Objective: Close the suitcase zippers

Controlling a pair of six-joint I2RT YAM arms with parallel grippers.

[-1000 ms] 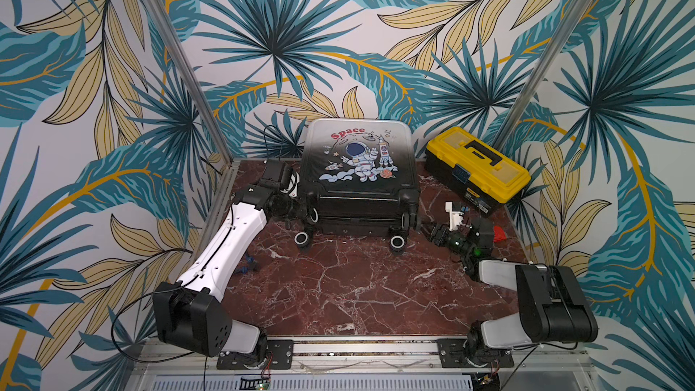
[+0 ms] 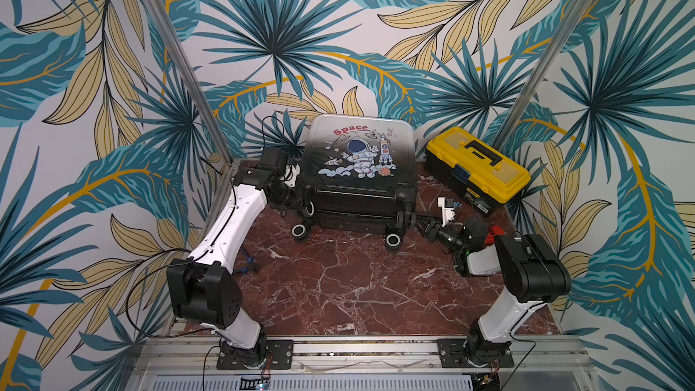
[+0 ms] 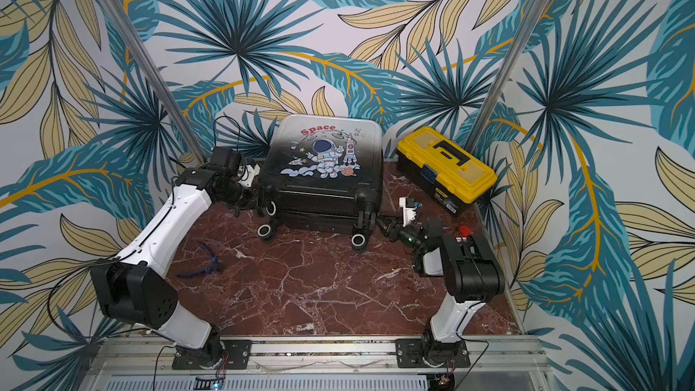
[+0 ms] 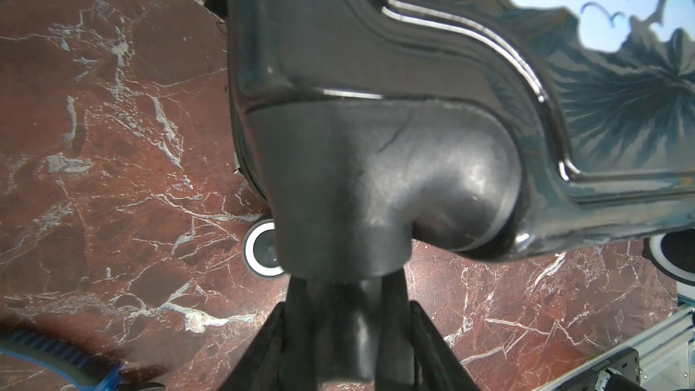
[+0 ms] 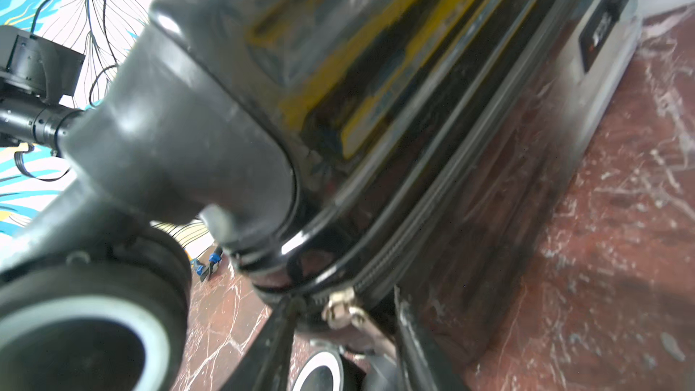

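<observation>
The black suitcase (image 2: 358,192), printed with an astronaut, lies flat at the back middle of the table. My left gripper is shut on the black wheel mount (image 4: 340,195) at its front left corner. At the front right corner, my right gripper stands part open. A metal zipper slider (image 5: 340,307) with its pull tab (image 5: 378,336) is between the right fingers, which show a gap around it. Along the suitcase's side runs the zipper track (image 5: 405,246), going away from the slider.
A yellow and black toolbox (image 2: 477,163) stands right of the suitcase, near my right arm. Blue-handled pliers (image 3: 202,264) lie on the left of the table. Wheels (image 2: 393,240) project from the suitcase's front. The front middle of the table is clear.
The suitcase has shifted slightly backward and left, with my left gripper moving along with it. My right arm has moved backward and left, staying at the front right corner.
</observation>
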